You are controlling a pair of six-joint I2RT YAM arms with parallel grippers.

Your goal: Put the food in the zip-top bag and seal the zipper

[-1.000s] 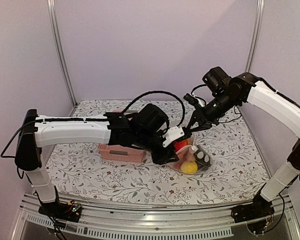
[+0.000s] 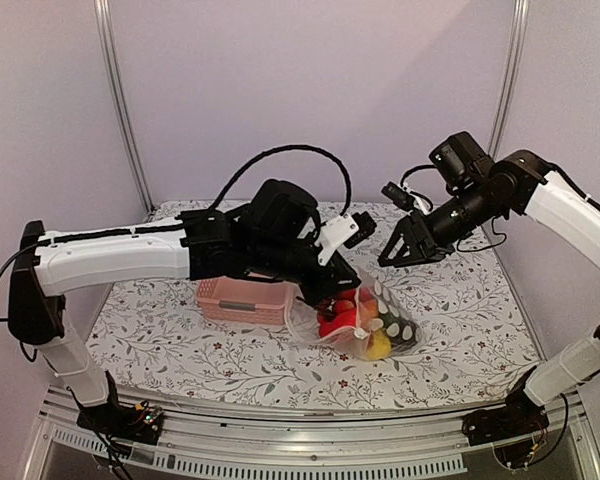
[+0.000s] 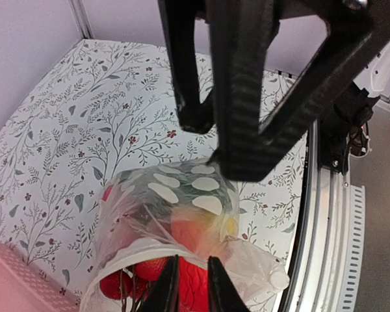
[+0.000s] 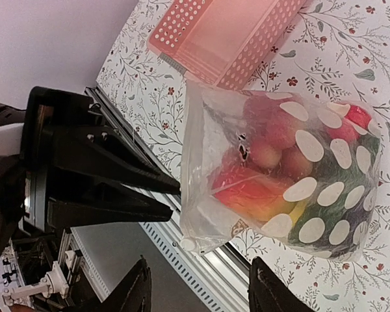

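Observation:
The clear zip top bag (image 2: 405, 328) with white ovals lies on its side, its mouth (image 3: 149, 250) gaping toward the left arm. Inside are red pieces (image 3: 192, 283), a red-yellow piece (image 4: 253, 195) and a yellow round piece (image 2: 378, 346). My left gripper is partly open at the mouth, its fingertips in front of the white rim with a narrow gap; no bag edge shows clearly gripped. In the right wrist view, the left gripper touches or overlaps the bag's edge. Wide open and empty, my right gripper hangs above and right of the bag.
A pink basket (image 2: 242, 300) stands left of the bag, partly behind the left arm. The patterned table (image 2: 470, 340) is clear to the right and in front. A metal rail (image 2: 310, 425) runs along the front edge.
My left gripper has moved up and left from the bag's front. The right gripper has drawn away to the right and opened. The bag's mouth now stands wider, showing more food.

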